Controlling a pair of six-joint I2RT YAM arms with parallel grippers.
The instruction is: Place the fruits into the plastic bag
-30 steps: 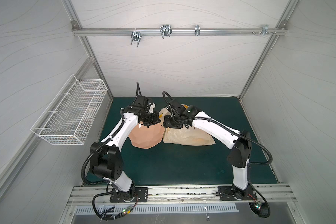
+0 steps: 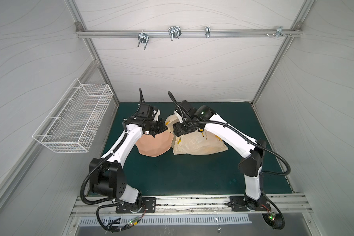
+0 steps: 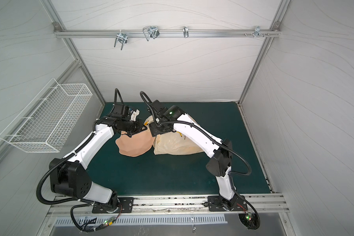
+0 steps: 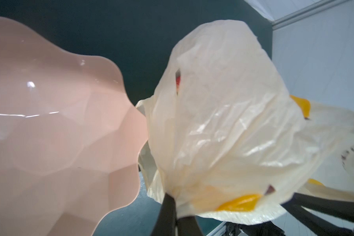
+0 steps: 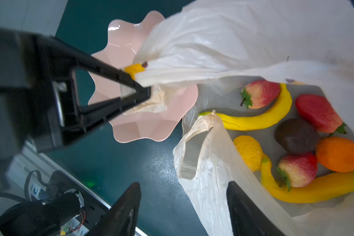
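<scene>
The pale plastic bag (image 5: 208,66) lies beside the pink scalloped bowl (image 5: 151,131), its mouth facing the bowl. Inside it the right wrist view shows a banana (image 5: 259,120), a lemon (image 5: 247,151), a dark round fruit (image 5: 297,135), an orange (image 5: 339,154), another banana (image 5: 318,192) and several red fruits (image 5: 300,169). My left gripper is shut on the bag's upper rim, with film bunched at its fingertips. My right gripper stands open above the near flap; its fingers (image 5: 123,210) are apart, holding nothing. No fruit shows in the visible part of the bowl (image 4: 63,129).
A white wire basket (image 2: 76,118) hangs on the left wall. Both arms reach close together over the bag's mouth. The green table (image 2: 184,177) is clear in front of the bowl and bag.
The left gripper has stayed nearly in place at the bag's rim.
</scene>
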